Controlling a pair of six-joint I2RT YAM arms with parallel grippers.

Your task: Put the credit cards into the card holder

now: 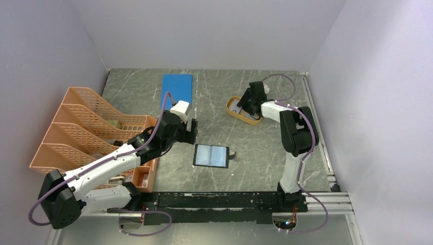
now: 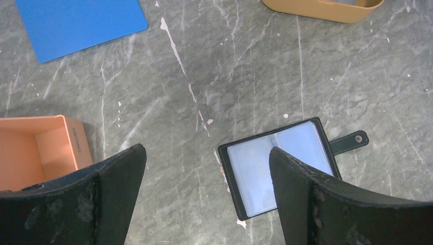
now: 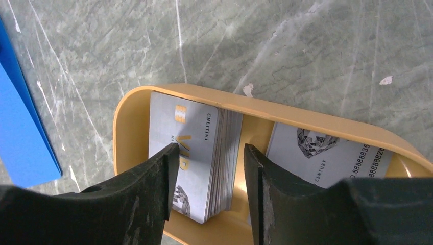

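Observation:
Inside the tan oval tray (image 3: 316,115), a leaning stack of grey credit cards (image 3: 186,138) fills the left end, while another grey card (image 3: 327,155) lies flat at the right end. My right gripper is at the tray with its fingers apart; the stack's edges show between them, and I cannot tell whether they touch it. The card holder (image 1: 211,156) lies opened out on the table, black with clear sleeves and a snap strap. Above and left of the holder, my left gripper (image 1: 193,131) stands open and empty; the wrist view shows its right finger overlapping the holder's lower corner.
A blue mat (image 1: 176,88) lies at the back left. An orange tiered organizer (image 1: 102,132) takes up the left side, partly behind the left arm. Bare table separates the tray from the card holder.

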